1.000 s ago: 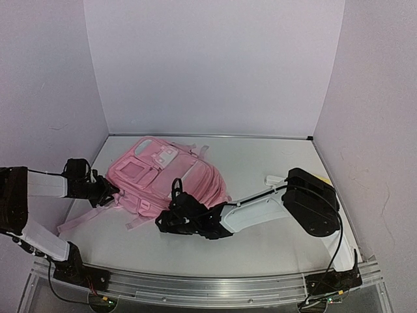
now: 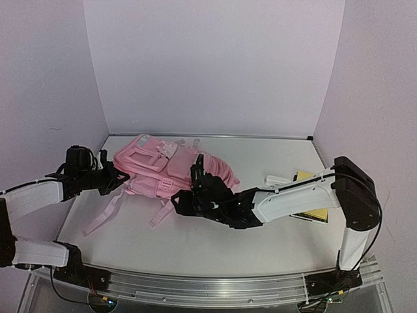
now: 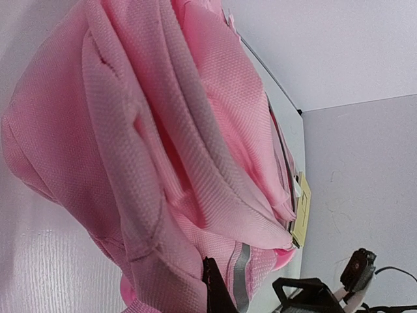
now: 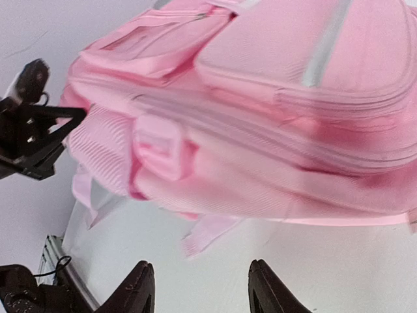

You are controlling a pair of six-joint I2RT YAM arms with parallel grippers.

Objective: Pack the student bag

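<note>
A pink backpack (image 2: 163, 166) lies toward the left rear of the table, its left end lifted a little and its straps trailing forward. At that end my left gripper (image 2: 122, 177) is shut on the bag's pink fabric; in the left wrist view the dark fingers (image 3: 214, 280) show beside the bunched cloth (image 3: 163, 261), partly hidden by it. My right gripper stands open at the bag's front side, with bare table between its fingertips. In the right wrist view the bag's zippered edge (image 4: 260, 140) passes just beyond those fingers, apart from them.
Beneath and behind the right forearm lies a yellow book (image 2: 317, 214), partly covered. A small white item (image 2: 277, 180) sits to its left. Free table (image 2: 195, 248) stretches along the front. Walls stand close on the left, right and back.
My left gripper has moved up and to the right, and the bag's left end has shifted with it. The right arm moved right; more of the yellow book shows.
</note>
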